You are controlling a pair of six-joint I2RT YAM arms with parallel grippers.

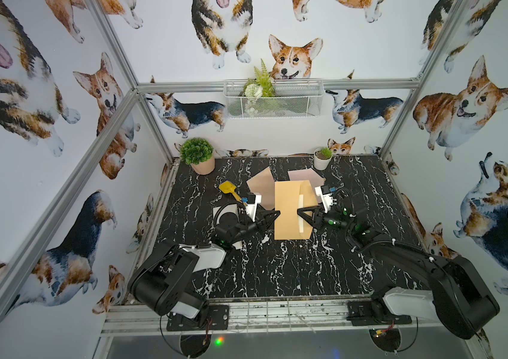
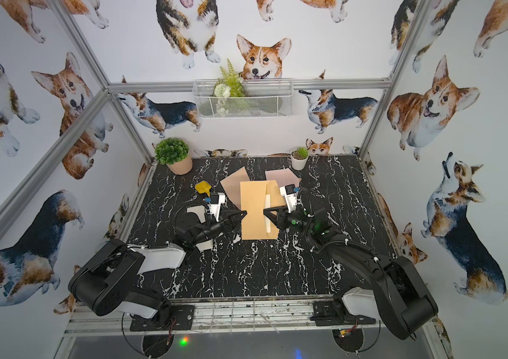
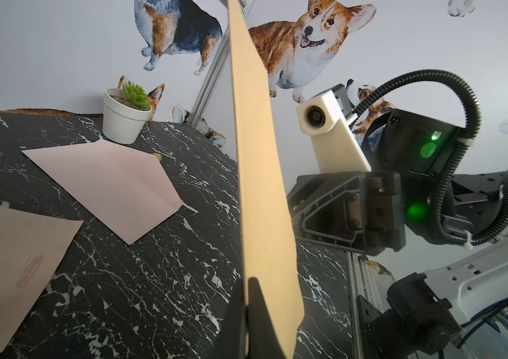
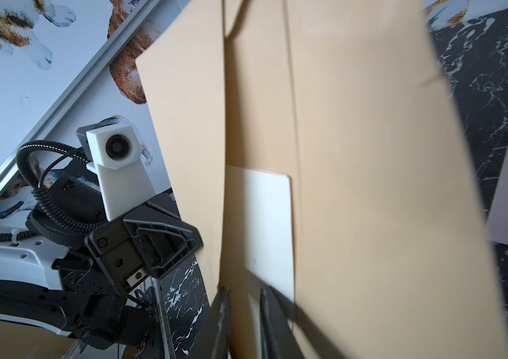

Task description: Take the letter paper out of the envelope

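Observation:
A tan envelope [image 1: 286, 209] is held up off the table between the two arms, its opening facing the right arm. My left gripper is shut on the envelope's edge, which runs down between its fingers. White letter paper [image 4: 267, 230] shows inside the opening in the right wrist view, its lower part hidden by a finger. At the opening, my right gripper is part open, its fingers apart. The paper's edge appears in or behind that gap; no firm hold on it shows.
Behind lie a brown sheet or envelope [image 3: 14, 263] and a pink one [image 3: 113, 182]. A yellow scoop [image 1: 228, 188], a green plant [image 1: 198, 155] and a small white pot [image 1: 322, 158] stand around them. Some white paper [image 1: 221, 212] lies partly under the left arm. The table's right side is mostly clear.

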